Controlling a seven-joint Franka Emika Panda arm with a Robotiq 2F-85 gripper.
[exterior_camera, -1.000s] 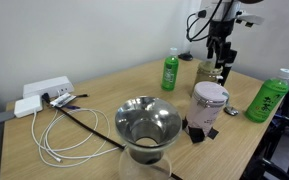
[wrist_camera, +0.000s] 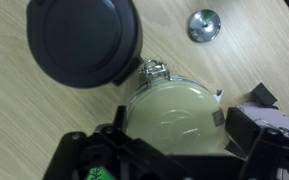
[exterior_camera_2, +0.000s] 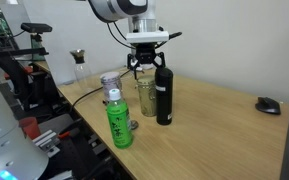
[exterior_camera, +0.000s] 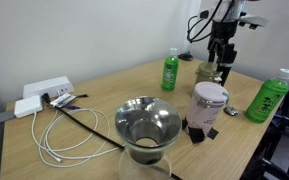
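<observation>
A clip-top jar [wrist_camera: 171,118] with a pale greenish lid and metal clasp lies directly under my gripper in the wrist view. The gripper is open, its dark fingers on either side of the lid; whether they touch it I cannot tell. In the second exterior view the gripper [exterior_camera_2: 145,66] is at the top of the jar [exterior_camera_2: 145,97], which stands on the table. The first exterior view shows the same jar [exterior_camera: 207,76] behind a pinkish-white canister [exterior_camera: 206,105], which partly hides it.
A black bottle [exterior_camera_2: 164,97] stands close beside the jar. Green bottles [exterior_camera: 171,70] [exterior_camera: 269,98] flank the area. Left of the canister is a metal bowl [exterior_camera: 149,125] on a glass vessel. A small metal piece [wrist_camera: 204,25] lies nearby. Cables [exterior_camera: 59,130] cover the left table.
The gripper has shifted slightly at the jar's top, and more of the lid shows in the first exterior view. The other objects stay where they were.
</observation>
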